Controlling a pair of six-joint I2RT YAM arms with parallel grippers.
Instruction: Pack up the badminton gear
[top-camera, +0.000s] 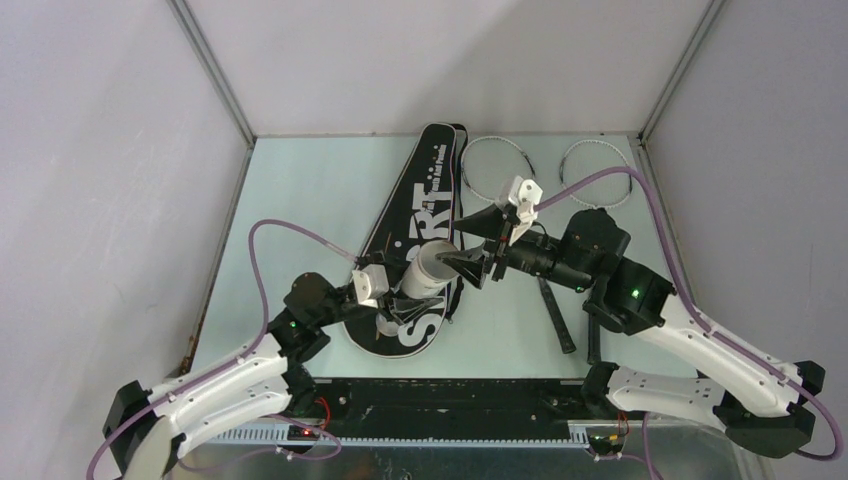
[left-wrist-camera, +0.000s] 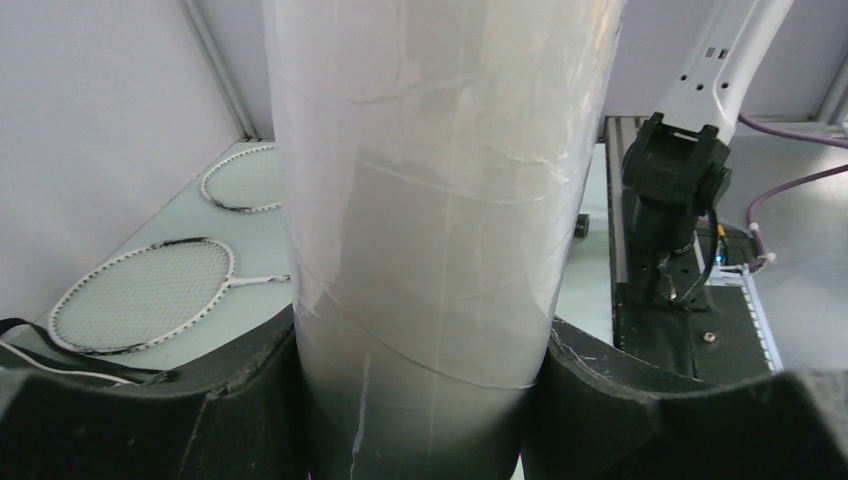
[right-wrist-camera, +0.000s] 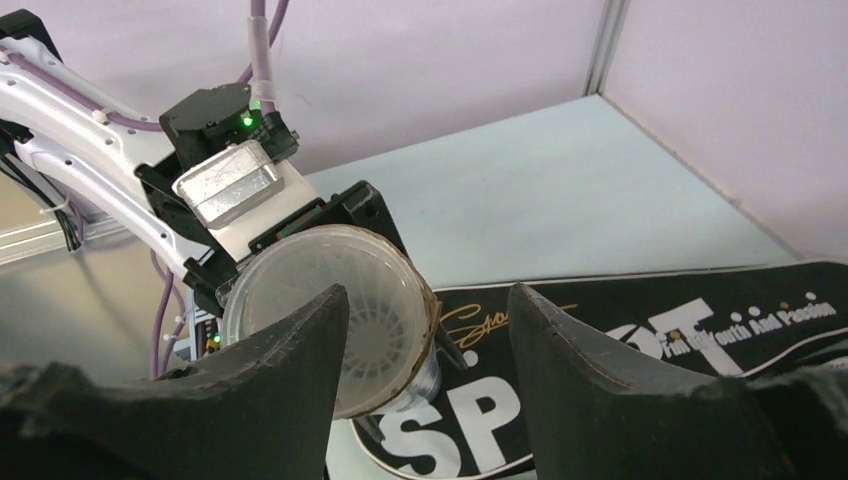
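Note:
A white shuttlecock tube (top-camera: 425, 275) is held in my left gripper (top-camera: 395, 292), which is shut on it; it fills the left wrist view (left-wrist-camera: 430, 200). Its end faces the right wrist view, showing a translucent cap (right-wrist-camera: 325, 315). My right gripper (top-camera: 462, 245) is part open just beside that capped end, with nothing clearly between its fingers. The black racket bag (top-camera: 410, 210) lies beneath, flat on the table. Two rackets (top-camera: 490, 140) (top-camera: 595, 142) lie behind and right of it, their lower parts partly hidden by my right arm.
The pale table (top-camera: 290, 190) is clear to the left of the bag. Racket handles (top-camera: 560, 330) stretch toward the front right. White walls close in the back and sides.

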